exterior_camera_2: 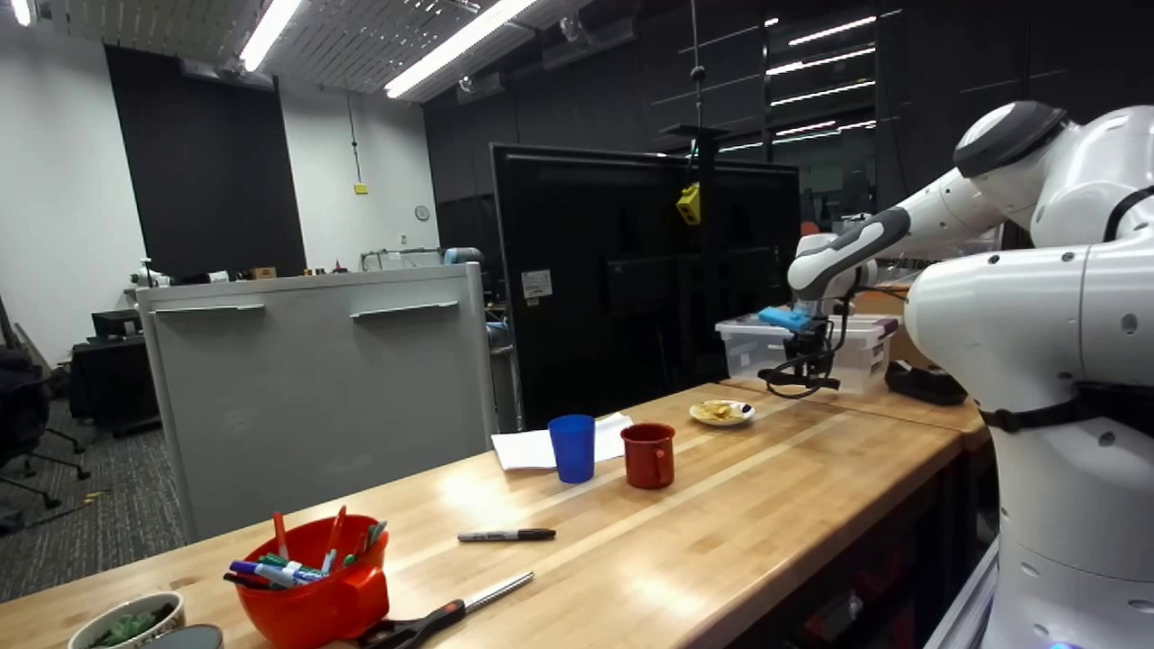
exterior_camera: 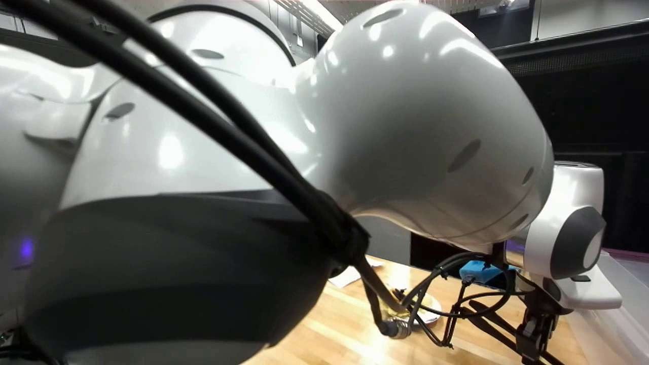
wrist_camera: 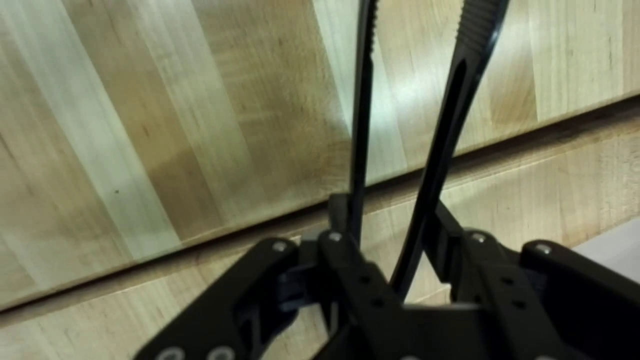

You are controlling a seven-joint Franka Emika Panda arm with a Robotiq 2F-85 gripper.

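Black tongs (wrist_camera: 441, 144) lie between the fingers of my gripper, with a finger against each arm. Their two arms stand apart, the ridged ends running off the top of the wrist view, and nothing shows between them there. In exterior view 2 my gripper (exterior_camera_2: 809, 373) hangs above the far part of the wooden table (exterior_camera_2: 692, 530), right of a white plate (exterior_camera_2: 709, 421) with yellowish food. Exterior view 1 shows the tongs (exterior_camera: 496, 325) reaching left from the gripper (exterior_camera: 532, 334), partly behind cables.
A clear lidded bin (exterior_camera_2: 746, 351) stands behind the gripper. Farther along are a red mug (exterior_camera_2: 649, 454), a blue cup (exterior_camera_2: 572, 448), a marker (exterior_camera_2: 506, 534), scissors (exterior_camera_2: 444, 615) and a red pen holder (exterior_camera_2: 325, 606). The plate of food lies between them and the gripper.
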